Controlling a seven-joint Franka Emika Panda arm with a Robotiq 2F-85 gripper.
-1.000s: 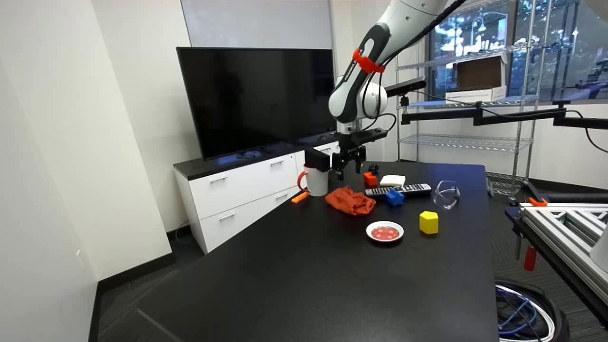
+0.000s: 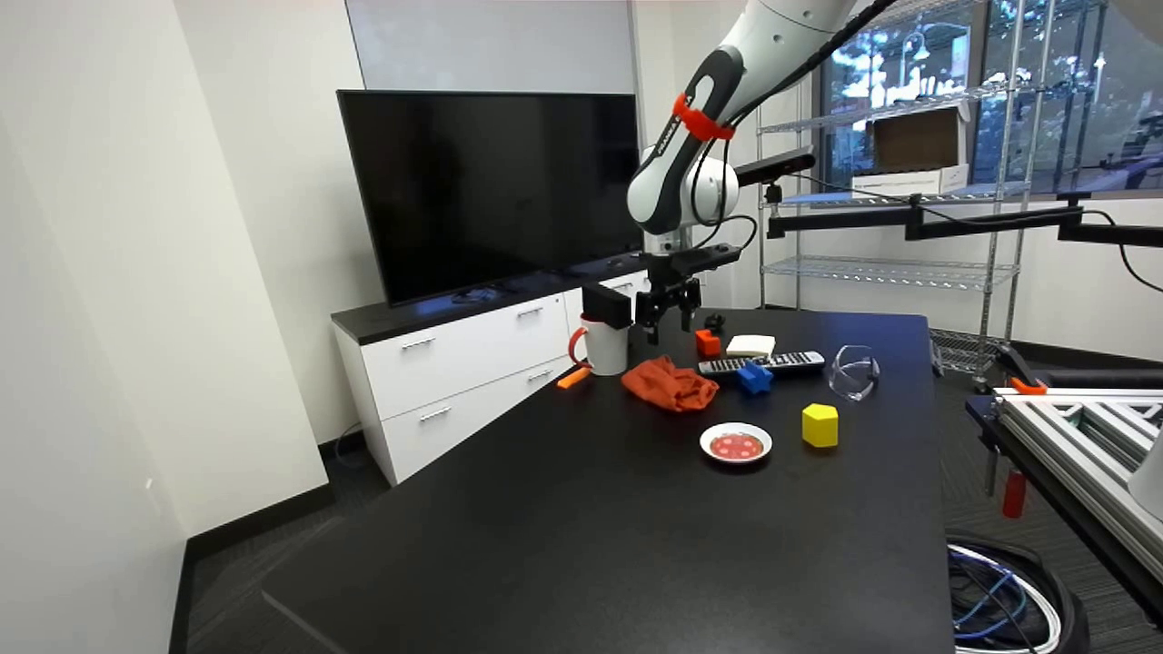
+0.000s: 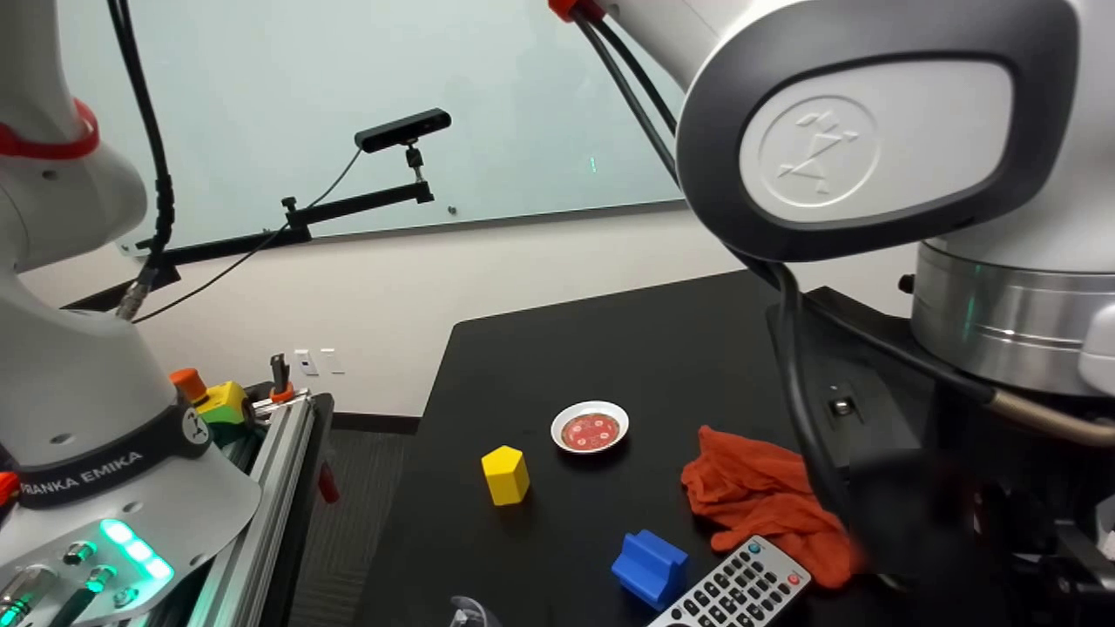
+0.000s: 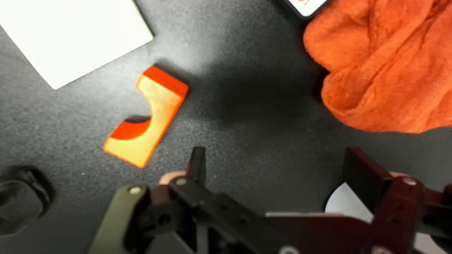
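Observation:
My gripper is open above the dark table, and only bare tabletop shows between its fingers. To the left of them in the wrist view lies an orange arch-shaped block, apart from the fingers. An orange cloth lies crumpled at the upper right. Part of a white mug shows beside the right finger; exterior view 1 has the whole mug, upright with a red handle, just left of the gripper. In exterior view 2 the arm hides the gripper.
Near the gripper lie a white pad, a dark round object and a remote. A blue block, clear glasses, a yellow block and a small plate stand farther off. The table's near half is clear.

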